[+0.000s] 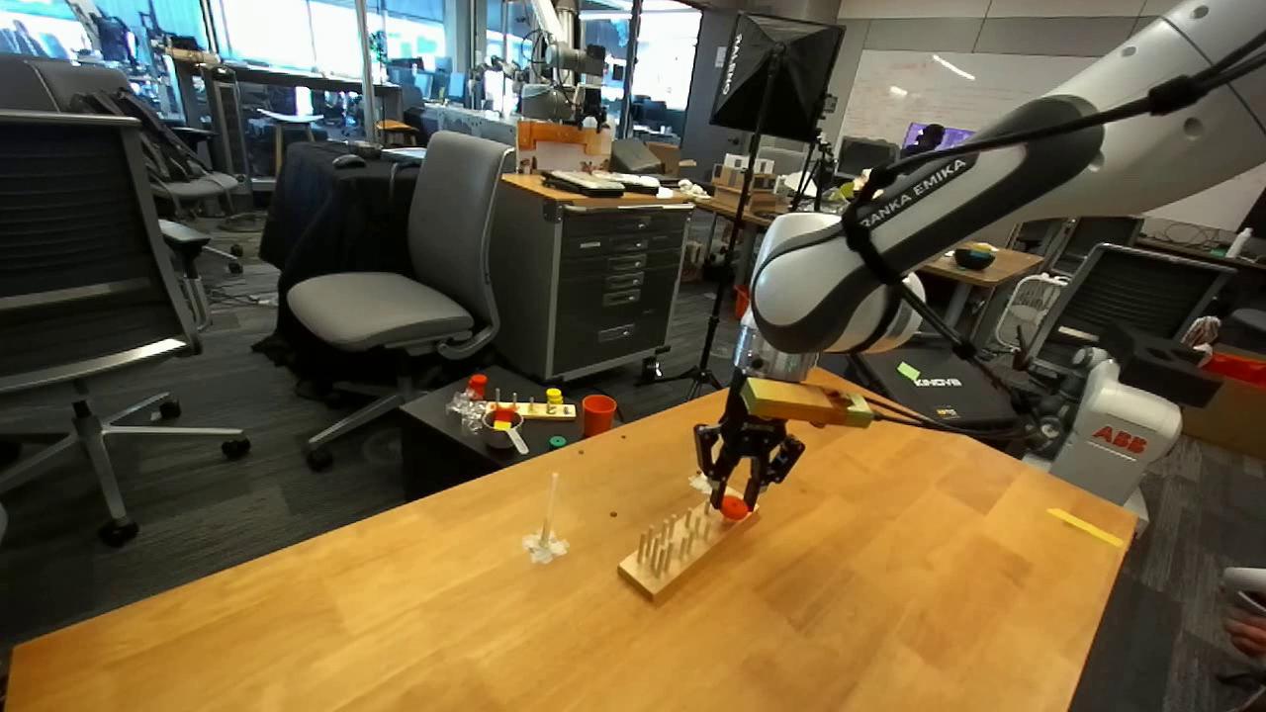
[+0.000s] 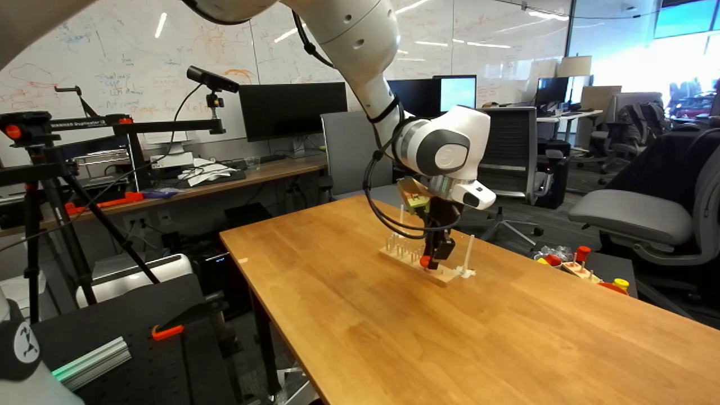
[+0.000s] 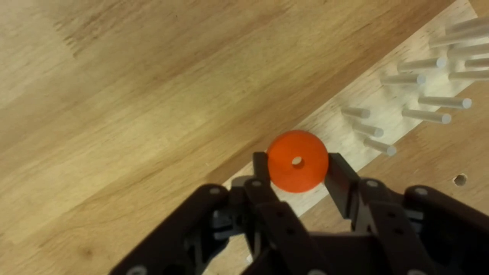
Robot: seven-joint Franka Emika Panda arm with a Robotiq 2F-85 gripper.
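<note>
In the wrist view an orange-red disc [image 3: 293, 176] with a small centre hole sits between my fingertips, and my gripper is shut on it from both sides. Beneath it lies a pale wooden peg board [image 3: 327, 133] with several thin upright pegs in groups. The disc covers the part of the board near its less crowded end, beside a group of three pegs [image 3: 373, 131]. Exterior view 1 has the disc [image 1: 735, 508] low at the board's far end [image 1: 650, 580]. Whether a peg is in its hole or it touches the board, I cannot tell.
A thin upright rod [image 1: 549, 510] is fixed to the table left of the board. On a black side table stand another peg board [image 1: 540, 410], an orange cup [image 1: 598, 414] and a small pot [image 1: 503, 429]. The wooden table's front is clear.
</note>
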